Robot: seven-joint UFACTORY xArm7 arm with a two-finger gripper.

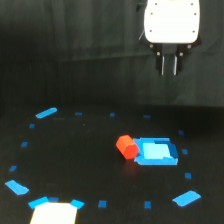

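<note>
My gripper hangs from the white housing at the top right, high above the dark table, its two thin fingers apart with nothing visible between them. A red block lies on the table beside the left edge of a small blue tray with a pale interior; whether they touch is unclear.
Blue tape strips and small squares are spread over the table. A cream object is cut off at the bottom left. A dark curtain covers the back. The table's middle left is clear.
</note>
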